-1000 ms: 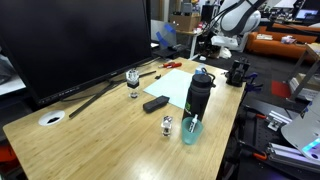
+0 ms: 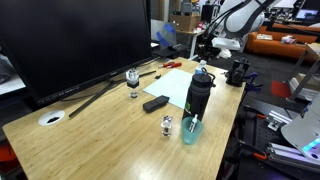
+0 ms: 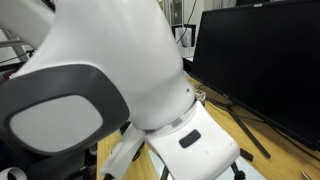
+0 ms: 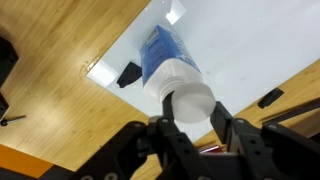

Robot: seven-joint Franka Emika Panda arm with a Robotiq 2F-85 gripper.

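In the wrist view, my gripper is shut on a bottle (image 4: 163, 52) with a blue-and-white body. Its round, white end (image 4: 193, 102) faces the camera between the fingers. Beyond it lies a white sheet (image 4: 128, 50) with dark pieces at its edges. How far the bottle is from the sheet, I cannot tell. The large white arm (image 3: 130, 60) fills much of the second exterior view, hiding most of the tabletop there. In the first exterior view the white sheet (image 2: 172, 88) lies near the middle of the table.
A big black monitor (image 2: 80, 45) stands along the table's back edge. Toward the front are a black cylinder (image 2: 199, 97), a teal bowl (image 2: 191, 135) and a small silvery item (image 2: 166, 126). A dark block (image 2: 155, 103) lies near the sheet. The table's left half is mostly bare.
A white shape shows more clearly just above the black cylinder now. The items on the table have not visibly moved.
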